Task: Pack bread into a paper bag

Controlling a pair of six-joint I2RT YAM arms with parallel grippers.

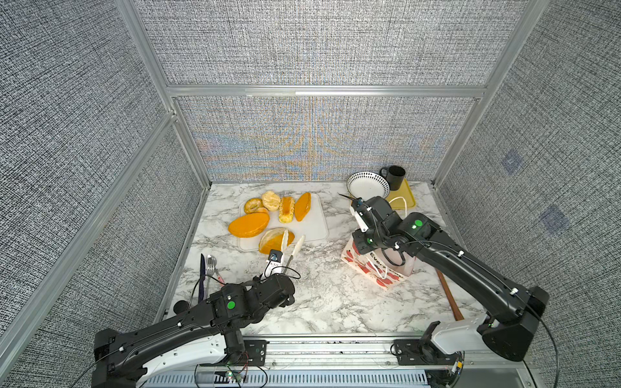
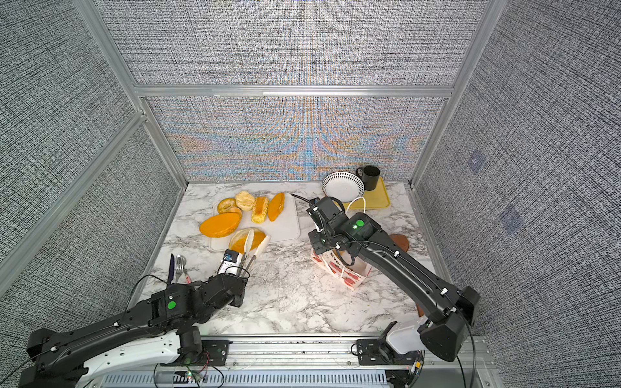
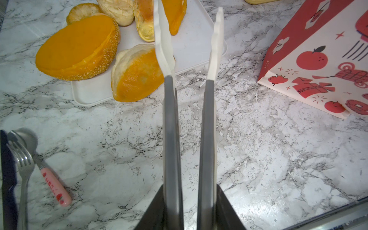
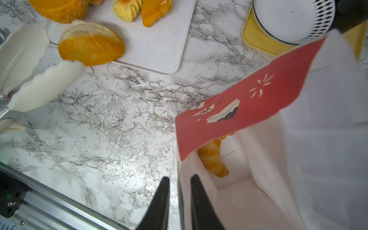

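White-tipped tongs (image 3: 170, 126) extend from my left gripper, their arms spread between its open fingers. Empty space lies between the tong tips, near a half-moon bread roll (image 3: 136, 74) on the cutting board's front edge. The paper bag (image 1: 372, 265), red and white with fruit prints, stands upright right of centre. Inside it, a golden bread piece (image 4: 212, 159) shows partly under the folded red flap. At the bag's left rim is my right gripper, its fingers apart with the bag wall between them; whether they touch it I cannot tell.
The white board (image 1: 313, 226) holds several breads, including a large oval bun (image 1: 249, 225). A knife (image 3: 8, 172), fork (image 3: 25, 164) and spoon lie at left. At the back right, a bowl (image 1: 368, 186) and black mug (image 1: 396, 177) sit on a yellow tray (image 1: 407, 195). Centre table is clear.
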